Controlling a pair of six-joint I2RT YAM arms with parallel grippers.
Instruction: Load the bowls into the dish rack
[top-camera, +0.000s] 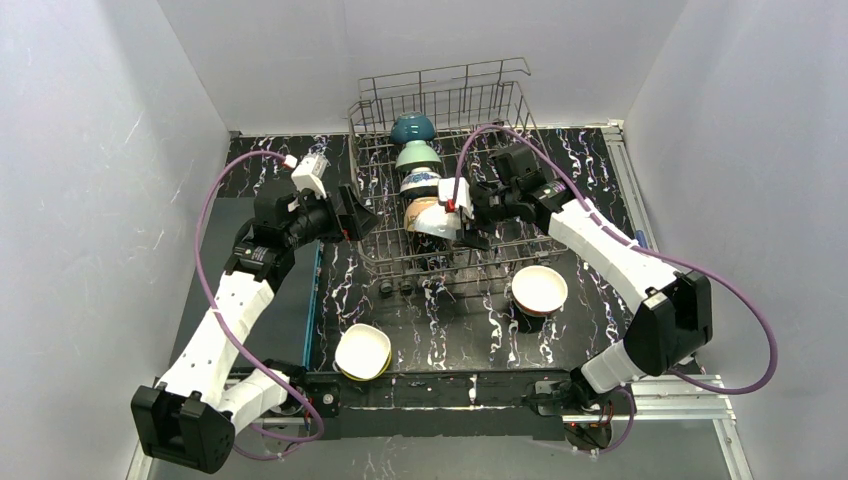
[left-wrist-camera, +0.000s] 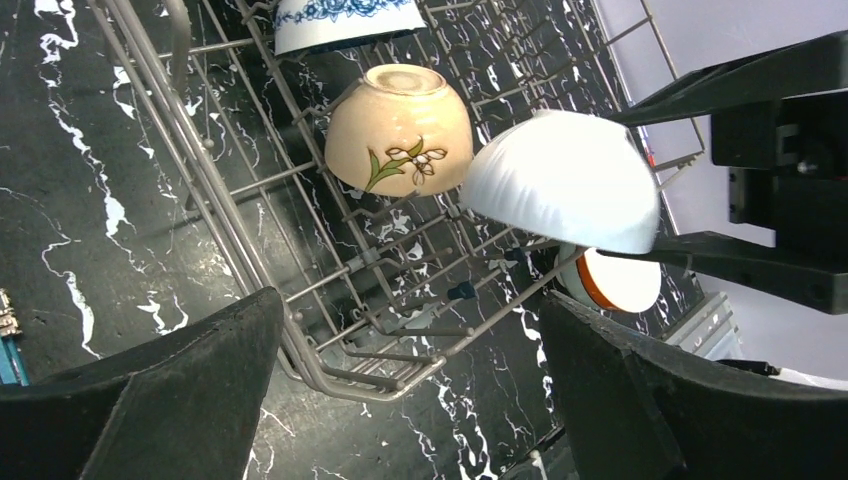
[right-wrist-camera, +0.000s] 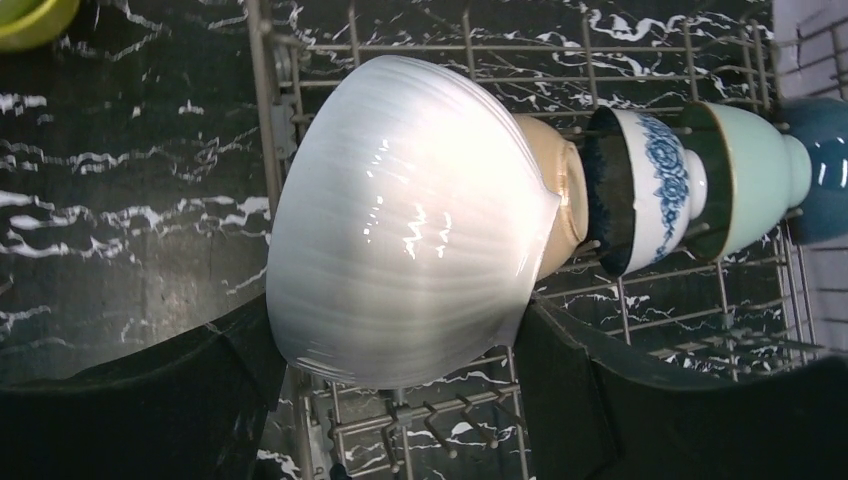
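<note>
A white bowl (top-camera: 437, 222) is upside down and slightly tilted at the front of the rack row, overlapping the peach flowered bowl (left-wrist-camera: 400, 130). My right gripper has its fingers spread wide, one on either side of the white bowl; whether the pads press on it is hard to tell. Behind stand a blue-and-white bowl (right-wrist-camera: 650, 190), a pale green bowl (right-wrist-camera: 755, 175) and a dark blue bowl (top-camera: 412, 127), all in the dish rack (top-camera: 385, 268). Left of the row, my left gripper (top-camera: 361, 215) stays open over the rack's edge with nothing between its fingers.
On the counter in front of the rack sit a pale square bowl (top-camera: 363, 351) with a yellow one under it, and a round cream bowl (top-camera: 539, 290) at the right. Counter between them is bare. A dark board (top-camera: 250, 310) lies at the left.
</note>
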